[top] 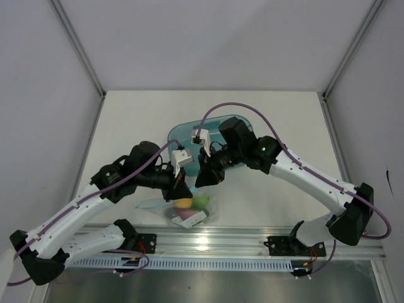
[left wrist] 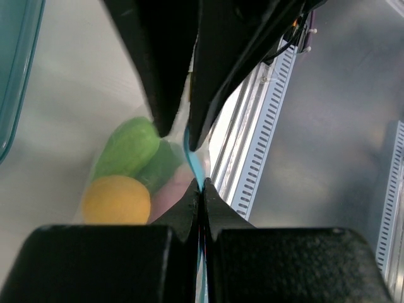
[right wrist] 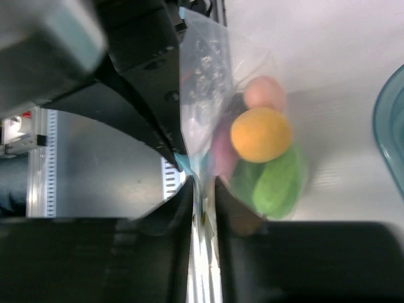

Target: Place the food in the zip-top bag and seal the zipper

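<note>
The zip top bag [top: 189,218] lies near the front edge, holding an orange item [left wrist: 115,201], green items [right wrist: 278,180], pink and purple items. My left gripper [top: 180,194] is shut on the blue zipper strip [left wrist: 193,164], which runs between its fingers in the left wrist view. My right gripper [top: 205,180] is just beside it along the strip; in the right wrist view its blurred fingers [right wrist: 158,252] are close together around the bag's edge, and I cannot tell whether they grip it.
A teal tray [top: 186,129] sits behind both arms. The table is clear at the sides; its metal front edge [top: 202,237] runs just below the bag.
</note>
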